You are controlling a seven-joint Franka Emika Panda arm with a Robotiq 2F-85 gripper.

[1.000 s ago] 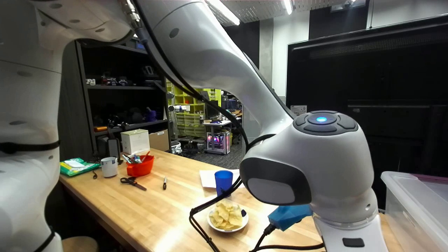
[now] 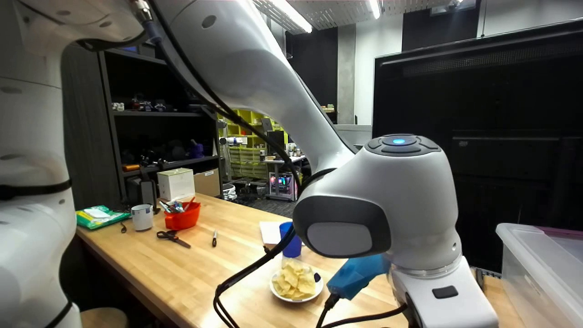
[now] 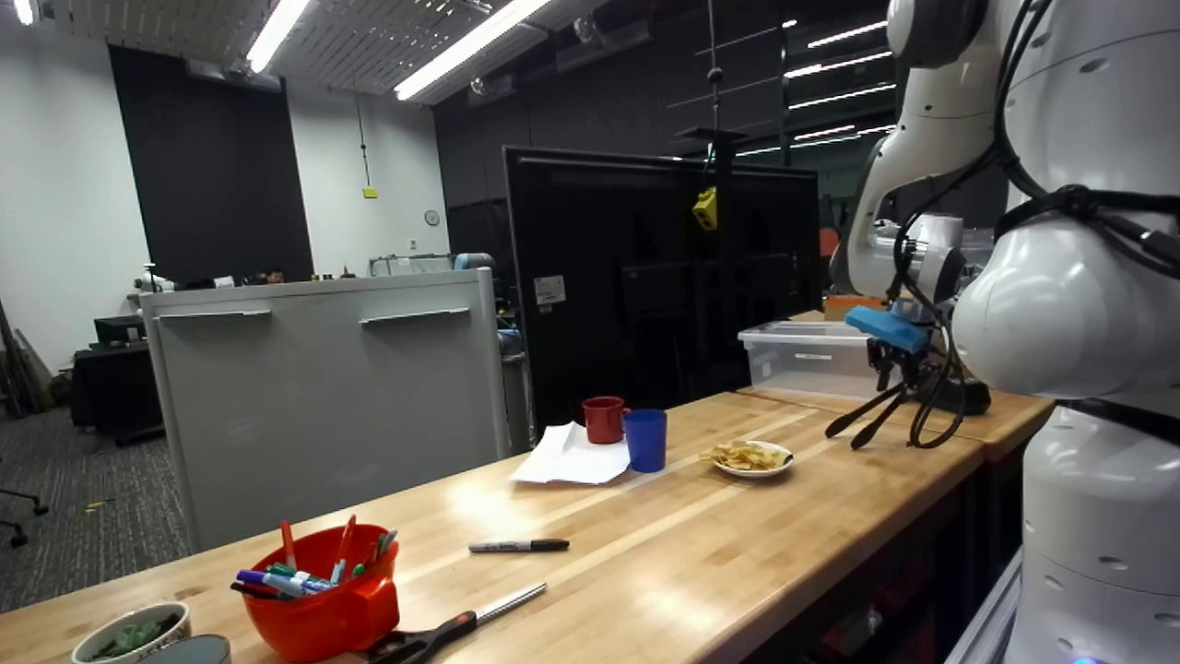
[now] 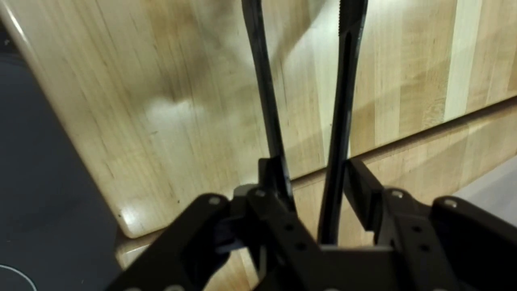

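Observation:
My gripper (image 3: 846, 435) is at the right in exterior view 2, a pair of long dark tongs between its fingers slanting down to the bare wood, to the right of the plate of chips. In the wrist view the two fingers (image 4: 267, 92) stand apart, with the black tongs between them. Exterior view 1 hides the fingers behind the arm's wrist; the blue mount (image 2: 358, 273) shows there. The white plate (image 3: 763, 474) holds yellow chips (image 3: 738, 455) and a small dark thing at its edge. A blue cup (image 3: 646, 441) and a red mug (image 3: 604, 420) stand beyond, by white paper (image 3: 559, 459).
A clear plastic bin (image 3: 813, 360) stands behind the gripper. Toward the far end from the arm are a marker (image 3: 517, 546), scissors (image 3: 454, 631) and a red pen holder (image 3: 321, 620). In the wrist view, the table's edge (image 4: 72, 140) and a seam between tabletops lie close.
The arm's wrist has shifted left and a little up in exterior view 1, with its cables swinging along. The plate and cup have stayed where they were.

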